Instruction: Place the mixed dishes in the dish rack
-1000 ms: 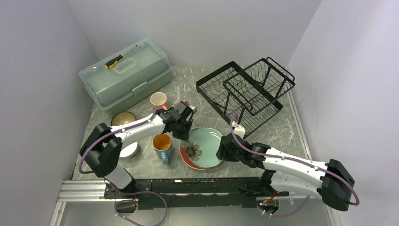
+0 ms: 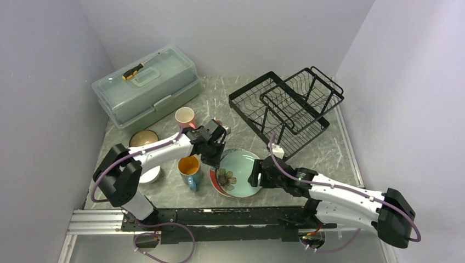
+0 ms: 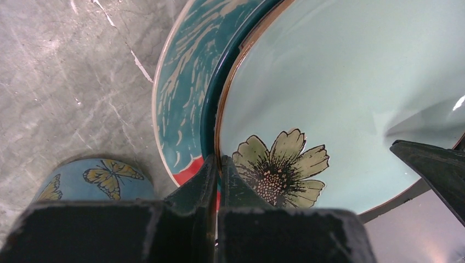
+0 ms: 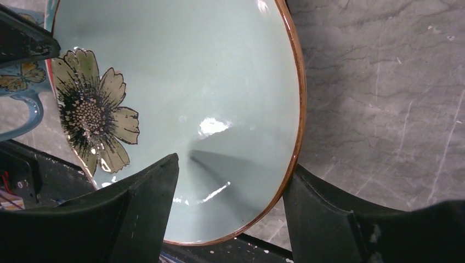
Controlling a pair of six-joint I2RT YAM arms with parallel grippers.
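Observation:
A pale mint plate with a flower lies atop a stack with a teal-and-red plate beneath. My left gripper is shut on the mint plate's left rim, as its wrist view shows. My right gripper stands open at the plate's right edge, one finger over the plate and the other at the brown rim. The black dish rack stands behind, at the back right, with an upper tier.
A blue butterfly mug is left of the plates. A pink-handled cup, brown bowl and white bowl are further left. A lidded box fills the back left.
My right gripper has shifted slightly left and down at the plate's edge. The left gripper has moved slightly toward the front.

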